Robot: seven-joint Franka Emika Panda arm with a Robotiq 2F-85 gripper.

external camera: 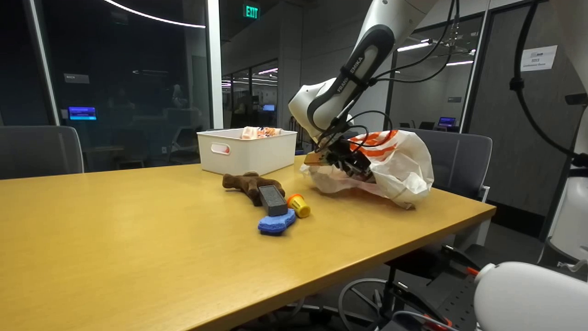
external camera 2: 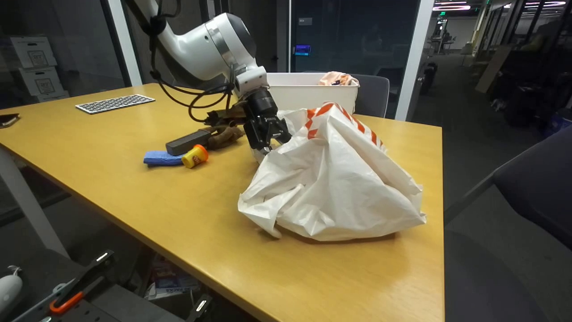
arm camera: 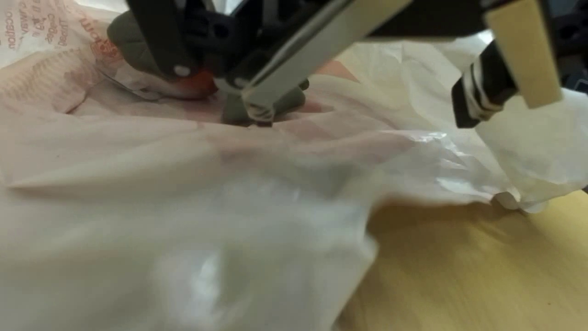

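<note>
A white plastic bag with orange-red stripes [external camera 2: 332,182] lies crumpled on its side on the table. My gripper [external camera: 357,167] reaches into its mouth from the arm's side. In the wrist view the gripper is open, its fingertips wide apart against the bag's film. A grey-green object [arm camera: 134,44] lies inside the bag, partly hidden behind the left finger; another grey-green piece [arm camera: 289,104] shows beside that fingertip. Whether these are one thing I cannot tell. Exterior view 2 shows the gripper [external camera 2: 274,140] low at the bag's opening.
Beside the bag sit a brown plush toy [external camera: 251,184], a dark grey block [external camera: 273,200], a blue sponge [external camera: 276,221] and a yellow tub with orange lid [external camera: 299,206]. Behind stands a white bin [external camera: 242,154] with cloth in it. A keyboard [external camera 2: 115,103] lies farther off. The table's left side is clear.
</note>
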